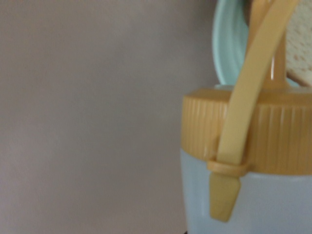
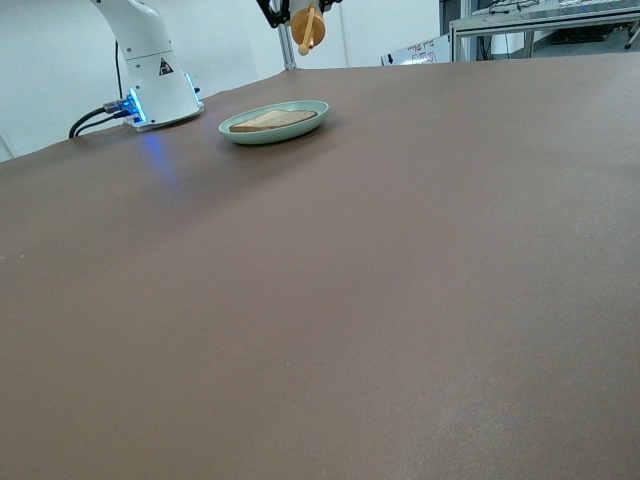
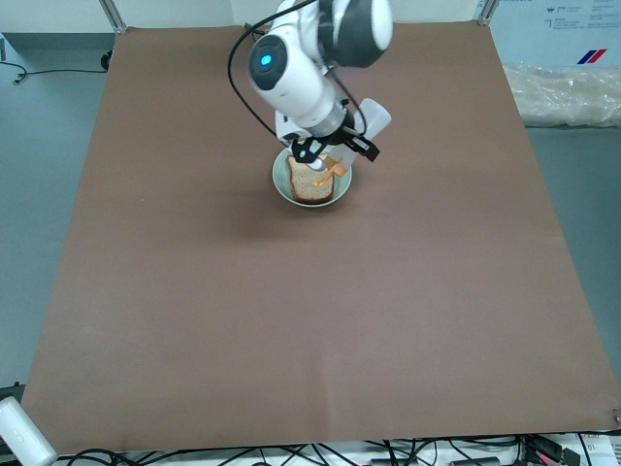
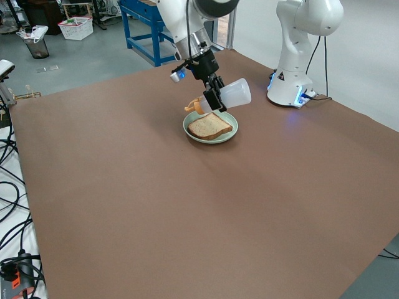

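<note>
My gripper (image 4: pixel 215 93) is shut on a translucent squeeze bottle (image 4: pixel 235 93) with an orange cap (image 1: pixel 209 122) and nozzle, held tilted above a pale green plate (image 2: pixel 315 121). A slice of bread (image 4: pixel 209 126) lies on the plate. In the wrist view the bottle fills the lower right, with the plate rim (image 1: pixel 226 39) and part of the bread behind it. The gripper's fingertips are hidden there.
The brown table (image 3: pixel 320 320) is clear around the plate. A white arm base (image 4: pixel 288 87) with cables stands at its edge. Cables and hardware lie along the near edge in the camera left view.
</note>
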